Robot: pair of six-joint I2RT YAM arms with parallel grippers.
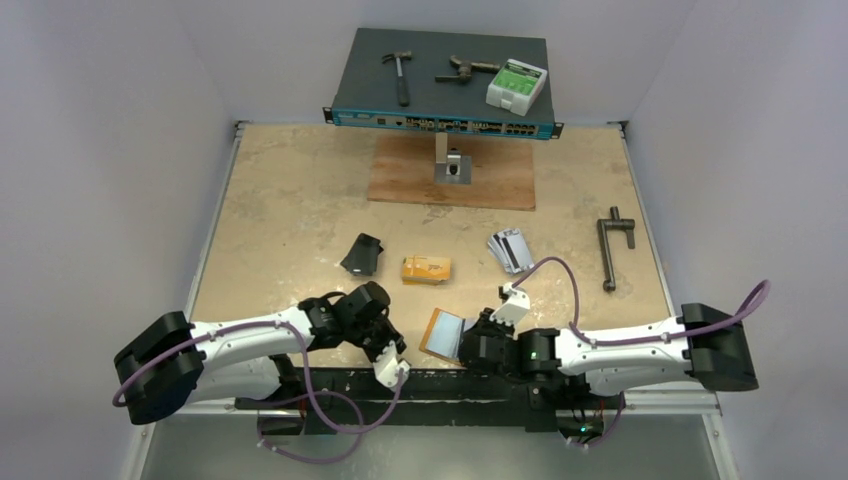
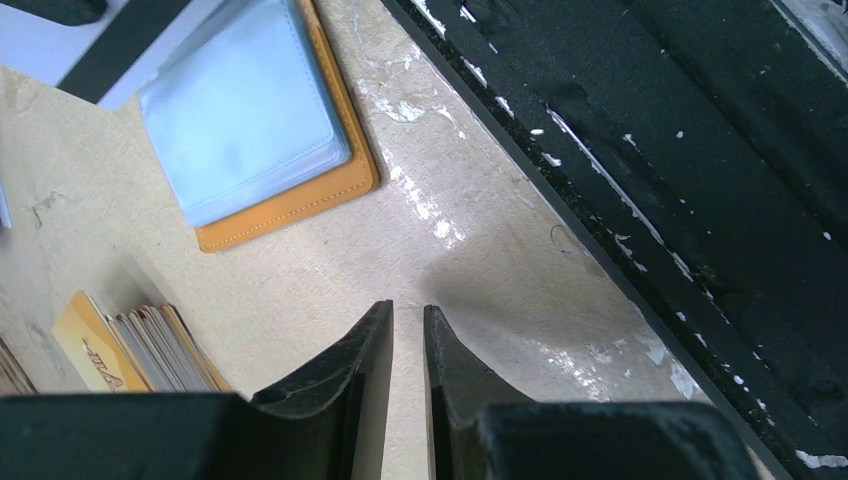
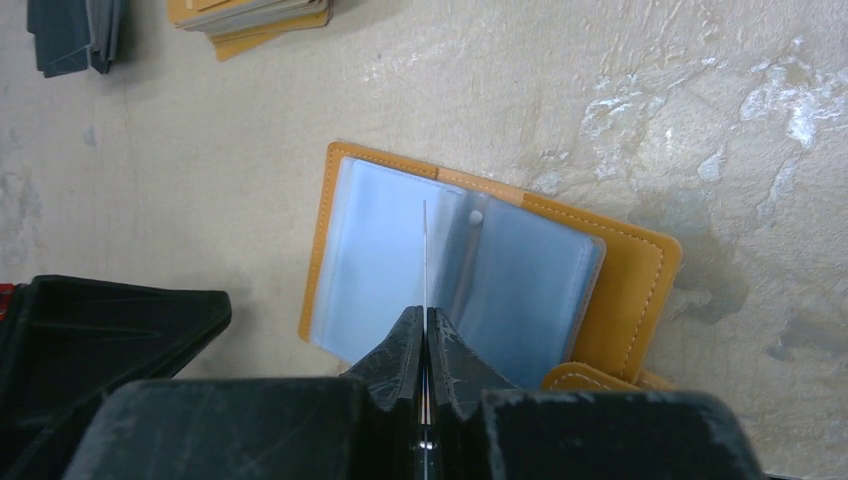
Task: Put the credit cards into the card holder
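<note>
The open card holder (image 1: 441, 334), tan leather with clear bluish sleeves, lies flat near the table's front edge. Above it, my right gripper is shut on a thin card (image 3: 425, 255), seen edge-on there. From the left wrist view that card (image 2: 75, 45) is white with a black stripe, and it hangs over part of the holder (image 2: 240, 120). My left gripper is open by a narrow gap, with nothing between its fingers, to the left of the holder. Stacks of yellow cards (image 1: 426, 270), black cards (image 1: 362, 255) and white cards (image 1: 511, 251) lie behind.
A black front rail (image 2: 700, 180) runs along the table edge close to my left gripper. Farther back stand a wooden board (image 1: 400, 180) and a network switch (image 1: 440, 80) with tools on it. A metal handle (image 1: 608, 250) lies at the right.
</note>
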